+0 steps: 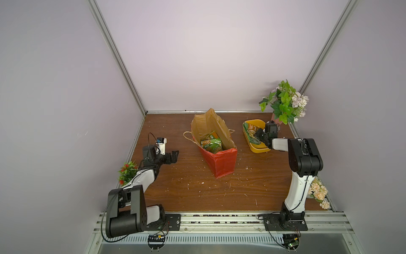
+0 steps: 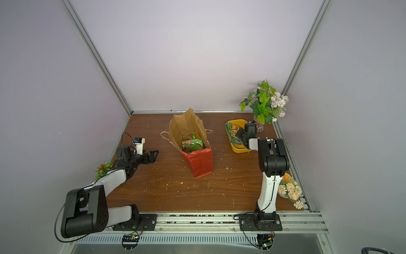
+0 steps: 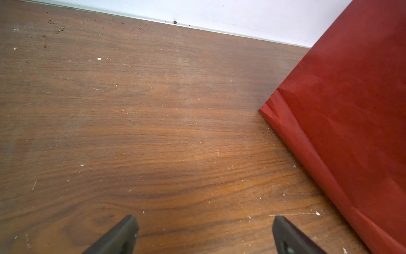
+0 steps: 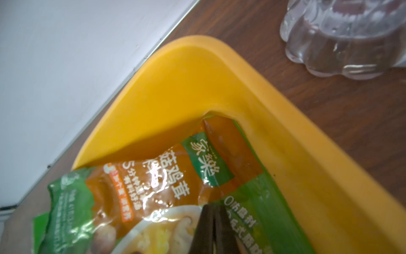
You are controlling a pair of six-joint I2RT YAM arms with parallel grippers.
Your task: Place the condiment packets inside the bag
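A paper bag with red lower part stands mid-table, green and orange packets inside it. Right of it, a yellow tray holds at least one more orange-green condiment packet. My right gripper is down at that packet, its fingertips shut together over it; whether any film is pinched cannot be seen. My left gripper stands open left of the bag, above bare wood, nothing between its fingers.
A clear vase with leafy flowers stands close to the right of the tray. Smaller flowers sit at the left and front right edges. The table either side of the bag's front is clear.
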